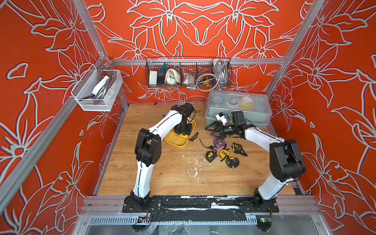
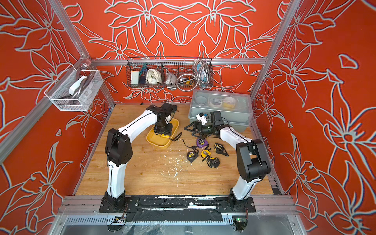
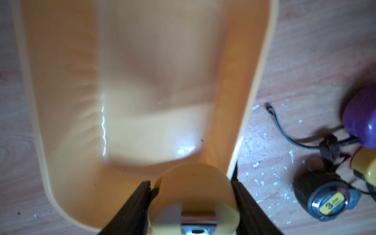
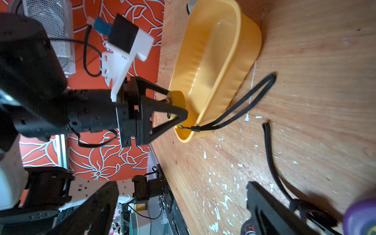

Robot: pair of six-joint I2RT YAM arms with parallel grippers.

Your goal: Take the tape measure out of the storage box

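The yellow storage box stands on the table, its floor bare in the left wrist view. At the box's near end, a yellow tape measure [image 3: 193, 192] is squeezed between the fingers of my left gripper. Its black wrist strap [image 4: 239, 105] reaches out over the box's right wall. Whether the tape measure clears the rim, I cannot tell. To the right of the box, my right gripper is open above the table, fingers spread wide and empty.
Several other tape measures lie loose right of the box: purple [image 1: 219, 143], black [image 1: 210, 156] and yellow [image 1: 224, 153] among them. A lidded grey bin [image 1: 239, 107] stands behind the right gripper. The front of the table is clear.
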